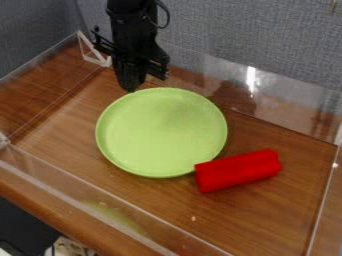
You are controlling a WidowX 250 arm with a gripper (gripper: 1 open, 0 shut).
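Note:
My black gripper [131, 78] hangs at the top left, just behind the far left edge of a green plate [160, 131], above the wooden table. Its fingers are dark and small, and I cannot tell how far apart they are or whether anything is between them. The plate lies in the middle of the table. A red block-shaped object [238, 170] lies on its side at the plate's lower right, close to its rim.
The wooden table [60, 115] is bordered by clear plastic walls. A white frame [91, 50] at the back left is partly behind my arm. Free table shows left of and below the plate.

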